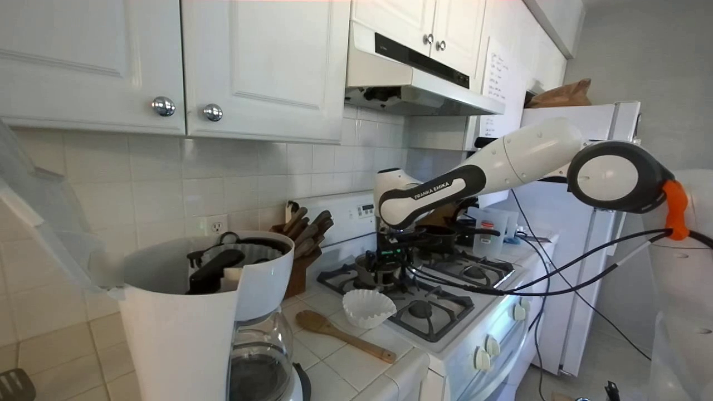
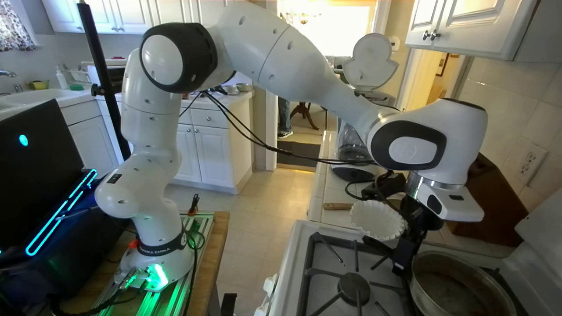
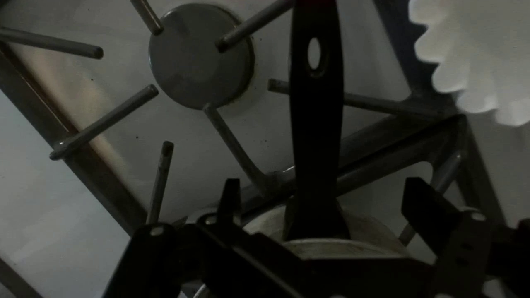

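Observation:
A metal pot (image 2: 458, 287) sits on the rear part of the stove. Its long black handle (image 3: 316, 124) runs up the wrist view, with a hole near its far end. My gripper is open; one finger (image 3: 230, 201) shows to the left of the handle and the other to the right, with clear space on both sides. From exterior view 2, the gripper (image 2: 390, 252) hangs low at the pot's near side. In exterior view 1 the hand partly covers the pot, and the fingertips are hard to make out.
A white fluted paper filter (image 1: 368, 308) rests at the counter's edge by the stove. Nearby lie a wooden spoon (image 1: 344, 334) and the coffee maker (image 1: 180, 334) with its lid raised. A knife block (image 1: 297, 274) stands behind. The front burner (image 2: 354, 288) is empty.

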